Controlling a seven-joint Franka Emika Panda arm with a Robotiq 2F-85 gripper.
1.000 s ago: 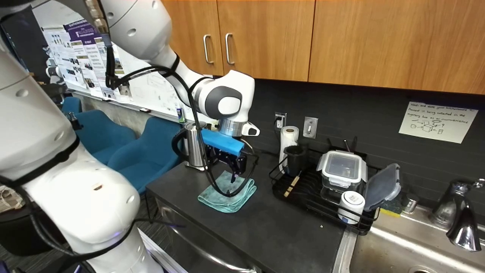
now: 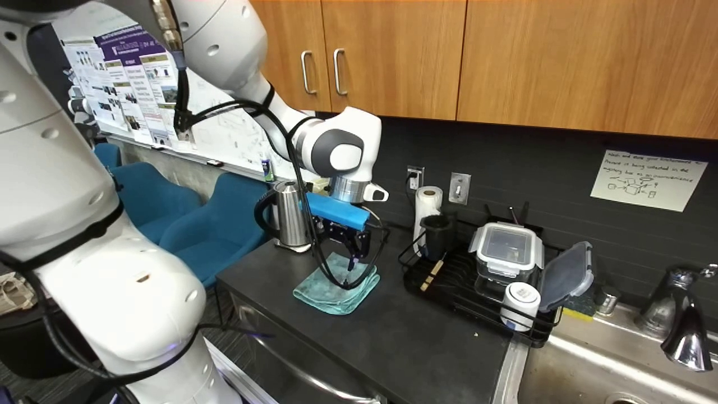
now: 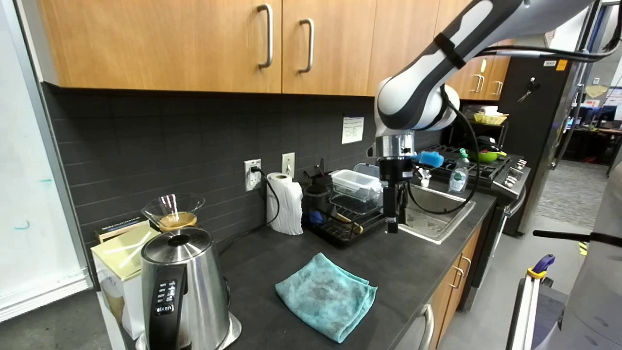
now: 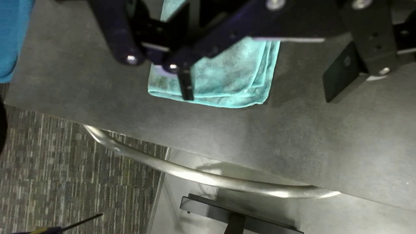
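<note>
A folded teal cloth [image 3: 327,297] lies flat on the dark counter. My gripper is open, its two fingers [image 4: 186,84] wide apart with nothing between them. In the wrist view the cloth [image 4: 230,76] shows beneath the gripper, its upper part hidden by the black linkage. From the first exterior view, the gripper [image 2: 354,259] overlaps the cloth [image 2: 330,296]. The second exterior view shows the gripper [image 3: 394,221] raised above the counter, apart from the cloth.
A steel kettle [image 3: 181,286] stands at the counter's left end. Along the back are a paper towel roll [image 3: 285,207] and a black dish rack [image 2: 464,276] holding containers. A sink [image 2: 592,367] lies farther right. Bare counter [image 2: 417,343] separates cloth and sink.
The gripper and forearm have shifted slightly to the right in the first exterior view. The cloth looks unmoved.
</note>
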